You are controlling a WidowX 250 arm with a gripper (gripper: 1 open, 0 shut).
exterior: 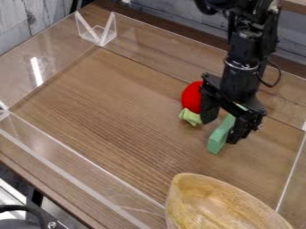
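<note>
My gripper (225, 120) hangs down at the right of the camera view, over a mint-green elongated object (219, 139) that lies on the wooden table. Its dark fingers overlap the object's upper part; whether they touch or grip it I cannot tell. Just left of the gripper sit a red round object (191, 95), partly hidden by the arm, and a small light-green object (191, 116) below it.
A cream bowl (189, 204) stands at the front right, cut off by the frame. A clear V-shaped plastic piece (93, 30) is at the back left. The table's left and middle (96, 116) are otherwise clear.
</note>
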